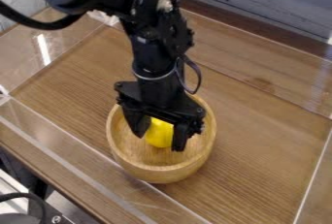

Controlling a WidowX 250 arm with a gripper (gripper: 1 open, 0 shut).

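Note:
A round wooden bowl (155,170) sits on the wooden table, a yellow object (159,135) inside it, partly covered by the gripper. My black gripper (161,125) is low over the bowl, its two fingers reaching down on either side of the yellow object. Whether they touch or grip it is not clear.
The table (259,121) is clear to the right and at the left behind the bowl. A pale panelled wall (259,5) runs along the back. A black cable lies at the lower left corner.

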